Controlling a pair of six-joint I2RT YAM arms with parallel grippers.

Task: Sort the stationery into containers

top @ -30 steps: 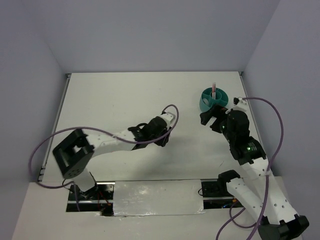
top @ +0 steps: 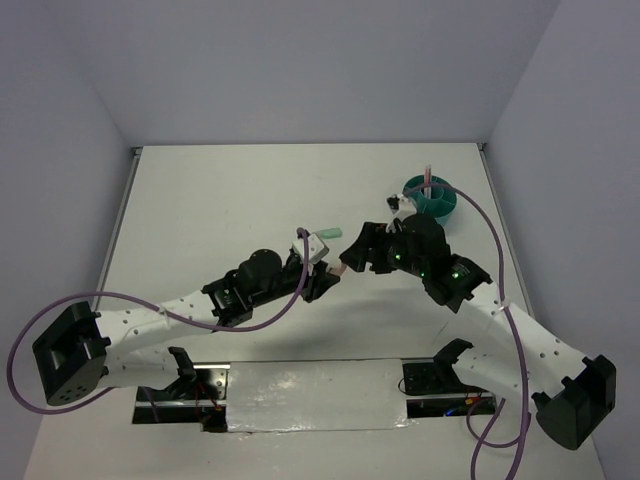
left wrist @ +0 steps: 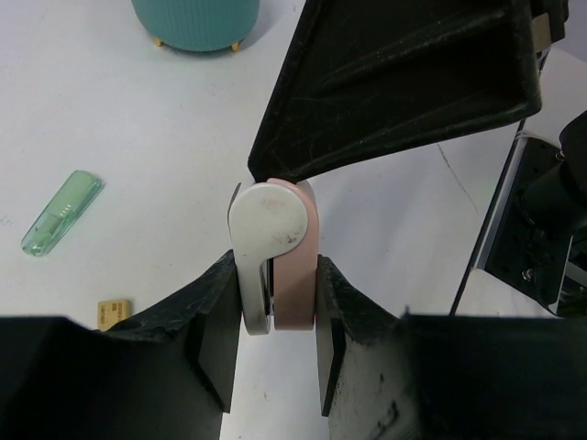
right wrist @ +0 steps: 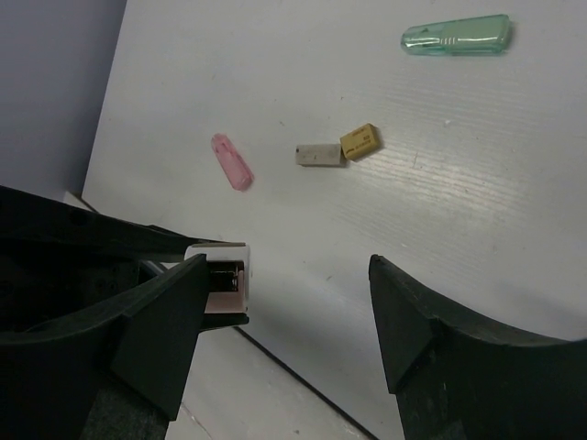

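Observation:
My left gripper (top: 322, 272) is shut on a small white-and-pink piece (left wrist: 298, 247), upright between its fingertips in the left wrist view. My right gripper has come up to it with its fingers apart. The piece shows beside the right gripper's left finger (right wrist: 170, 321), with the rest of the gap empty. Whether the two touch, I cannot tell. A translucent green, marker-like item (right wrist: 459, 37) lies on the table, as do a pink one (right wrist: 232, 162), a grey block (right wrist: 319, 155) and a tan block (right wrist: 361, 141).
A round teal organiser (top: 447, 205) with upright items in it stands at the back right of the table. The far left of the white table (top: 200, 200) is bare. My arms' purple cables loop over the workspace.

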